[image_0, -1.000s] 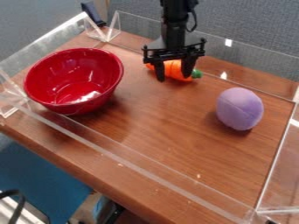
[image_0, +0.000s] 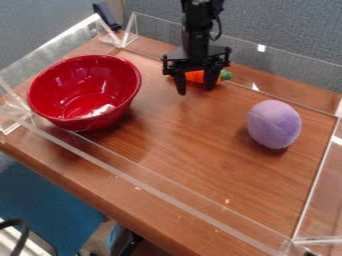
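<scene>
The black gripper (image_0: 195, 72) is low at the back centre of the wooden table, over an orange carrot with a green top (image_0: 225, 76), which it largely hides. Whether its fingers are open or closed on the carrot is unclear. A red bowl (image_0: 83, 92) stands on the left, and a purple ball (image_0: 273, 124) rests on the right.
Clear plastic walls border the table (image_0: 174, 180) on its sides. A grey wall rises behind. The middle and front of the tabletop are bare.
The gripper has come slightly down and forward over the carrot, which is now more hidden behind it. The bowl and ball have not moved.
</scene>
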